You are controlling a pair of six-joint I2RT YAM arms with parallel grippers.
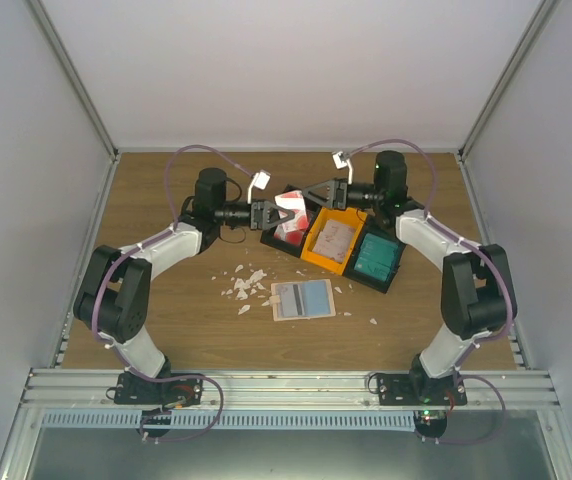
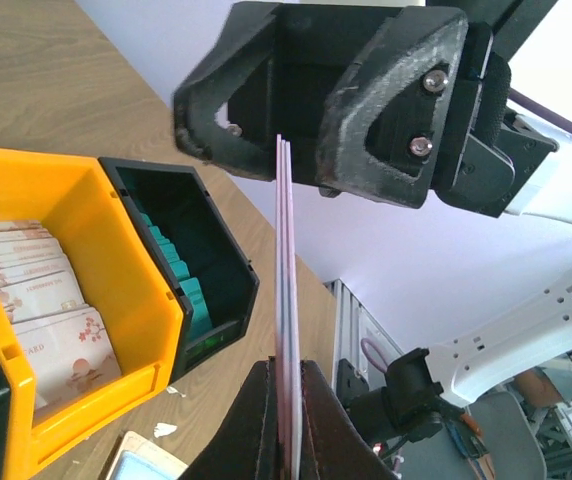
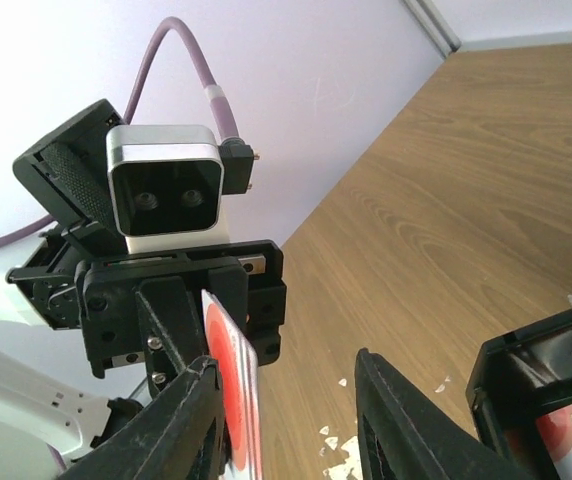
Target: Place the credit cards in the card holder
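Observation:
A white card with red print (image 1: 291, 212) is held over the left black box, with my left gripper (image 1: 278, 216) shut on its lower left part. It stands edge-on in the left wrist view, a thin pale and pink strip (image 2: 286, 270). My right gripper is facing the card with its fingers spread; in its own view the card (image 3: 234, 370) lies beyond the left finger, apart from the right one. Whether that left finger touches the card, I cannot tell. The card holder (image 1: 318, 300), grey and blue with a pale border, lies flat at the table's middle front.
Three boxes stand below the grippers: a black one (image 3: 536, 370) with red-and-white cards, an orange one (image 2: 151, 330) with pale cards, and a black one (image 2: 228, 225) with teal cards. White scraps (image 1: 250, 282) are scattered left of the holder. The near table is otherwise clear.

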